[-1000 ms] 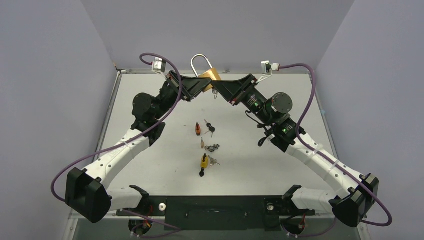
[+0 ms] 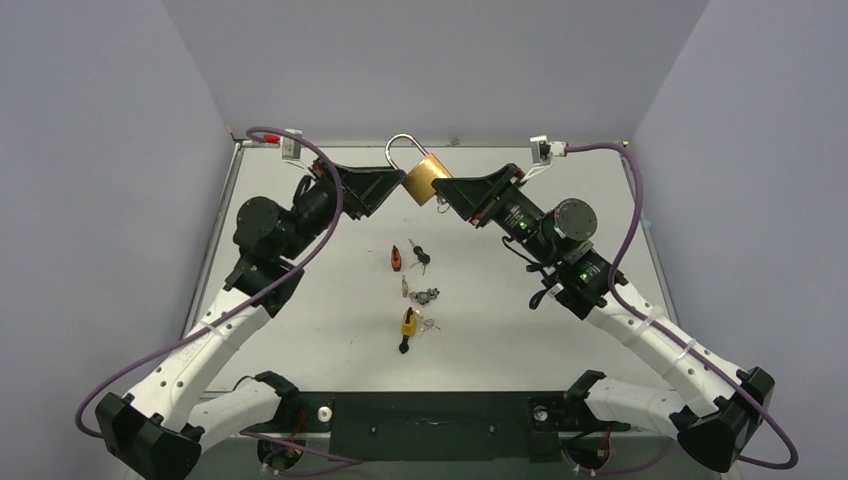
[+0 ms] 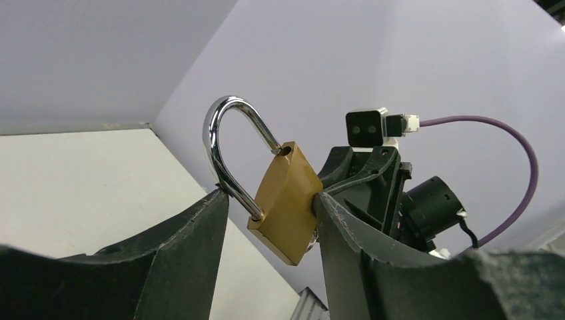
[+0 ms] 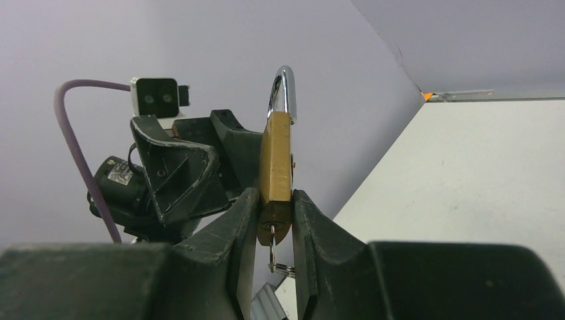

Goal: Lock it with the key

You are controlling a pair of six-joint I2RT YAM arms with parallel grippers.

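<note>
High above the table, a brass padlock (image 3: 296, 190) is tilted, its tall steel shackle (image 3: 213, 133) raised. One shackle end stands at the rim of its hole, not inside. My right gripper is shut on one side of the lock body. From the lock's underside a key (image 4: 272, 248) with a ring sticks out, close to the right fingertips. My left gripper is open, its fingers spread on either side of the padlock's near edge and shackle leg; whether they touch it I cannot tell.
On the white table (image 2: 300, 330) below lie an orange padlock (image 2: 396, 259), black keys (image 2: 421, 255), a small brass piece (image 2: 404, 285), a grey key bunch (image 2: 425, 297), and a yellow lock (image 2: 409, 322) with keys beside it. Both table sides are clear.
My left gripper has drawn back to the left, away from the lock body. The right gripper and padlock have shifted slightly right and toward the table's front, and the lock has tilted more.
</note>
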